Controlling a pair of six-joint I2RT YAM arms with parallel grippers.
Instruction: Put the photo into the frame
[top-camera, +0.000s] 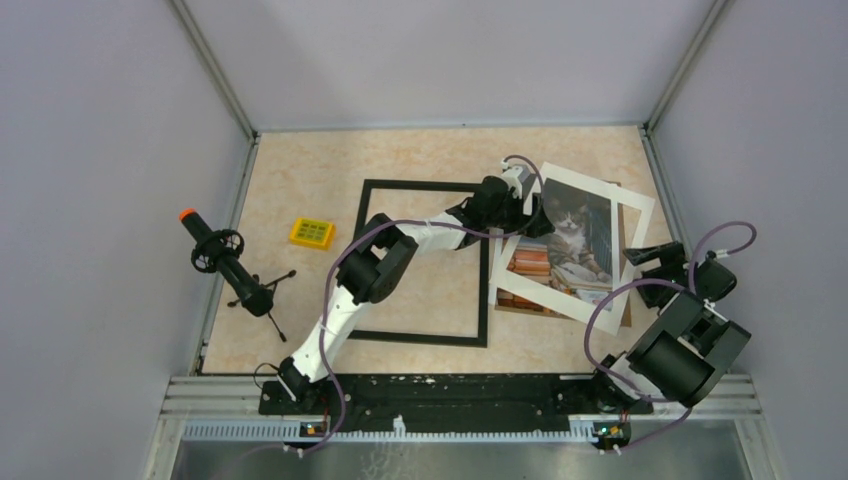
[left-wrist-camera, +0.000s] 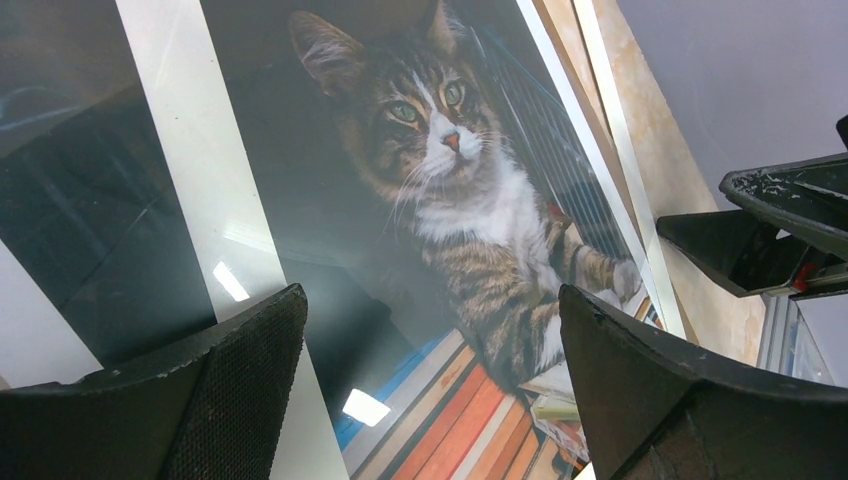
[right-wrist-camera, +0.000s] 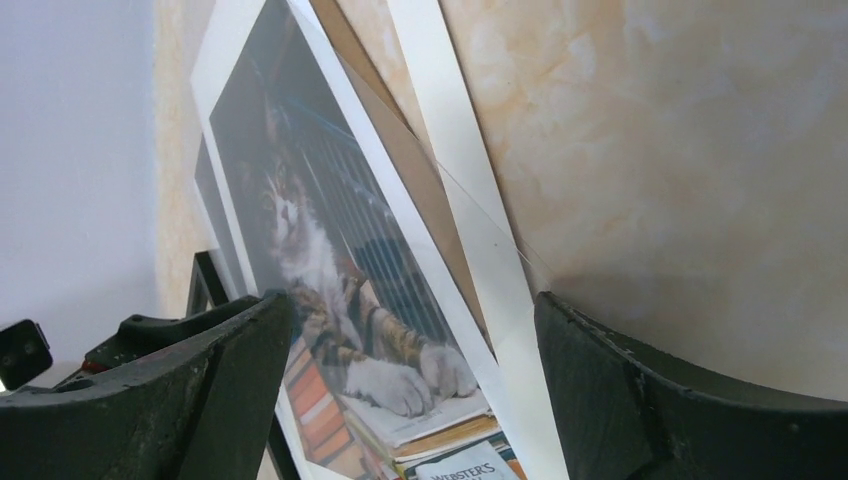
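The photo (top-camera: 572, 232) of a cat above books lies at the right of the table. A white mat (top-camera: 560, 300) lies askew over it, and a brown backing board (top-camera: 626, 318) shows beneath. To their left, the empty black frame (top-camera: 420, 340) lies flat, partly hidden by my left arm. My left gripper hangs open over the photo's left side, nothing between its fingers. At the stack's right edge, my right gripper is open too; the mat's right strip (right-wrist-camera: 480, 200) runs between its fingers in the view, ungripped.
A clear sheet's thin edge (right-wrist-camera: 487, 218) crosses the mat in the right wrist view. On the left stand a yellow box (top-camera: 312, 233) and a black tripod-like stand (top-camera: 235, 270). Bare table shows behind the frame.
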